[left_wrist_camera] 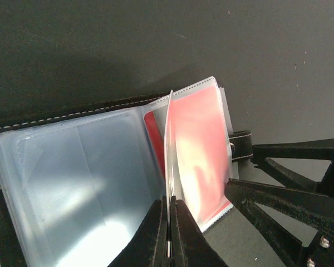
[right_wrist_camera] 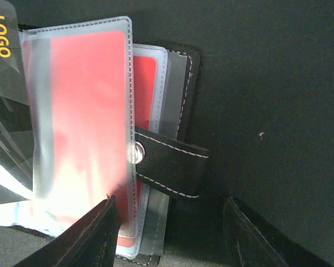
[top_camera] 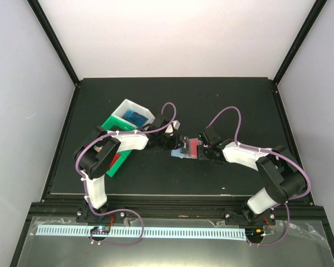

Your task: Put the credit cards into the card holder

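Note:
The card holder (top_camera: 186, 153) lies open mid-table, clear sleeves (left_wrist_camera: 67, 189) on one side, red-backed sleeves (right_wrist_camera: 78, 111) on the other, a strap with a snap (right_wrist_camera: 172, 161) beside these. My left gripper is shut over the holder, a thin clear sheet edge standing upright at its tips; whether it is held between them is hard to tell. My right gripper is open at the red end, fingers either side of the holder's edge. A dark strip lettered LOGO (right_wrist_camera: 3, 39) shows at the right wrist view's upper left.
A green bin (top_camera: 114, 167) and a white bin (top_camera: 133, 105) with blue items stand left of the holder, partly under my left arm. The back and right rear of the table are clear.

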